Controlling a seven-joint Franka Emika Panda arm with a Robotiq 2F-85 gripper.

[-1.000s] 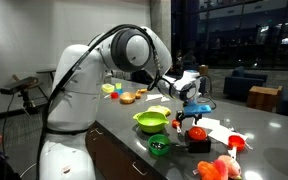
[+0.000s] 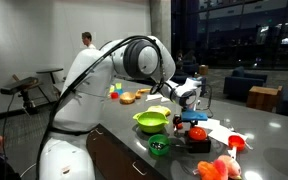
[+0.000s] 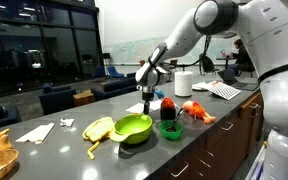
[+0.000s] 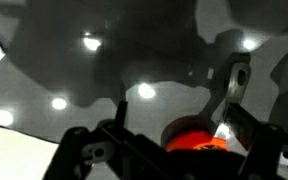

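Observation:
In the wrist view my gripper stands open, its dark fingers [image 4: 112,130] spread apart above a dark, shiny table. Between and just below them shows a red and orange round thing [image 4: 192,138], partly hidden by the gripper. A metal handle [image 4: 240,82] lies beside the right finger. From outside, the gripper [image 2: 191,108] hangs over the table's middle, behind a dark box [image 2: 198,145] topped by a red round item [image 2: 197,132]. Whether the fingers touch anything is too small to tell.
A large lime-green bowl [image 3: 133,128] and a smaller green bowl [image 2: 158,145] stand near the box. An orange-red plush [image 2: 221,169] lies at the front, a yellow cloth-like item [image 3: 100,130] beside the bowl. White paper [image 2: 222,132] covers part of the table's right side.
The arm's upper links have swung and lowered in exterior view 1, and the gripper has shifted slightly. The bowls, box and plush have stayed put.

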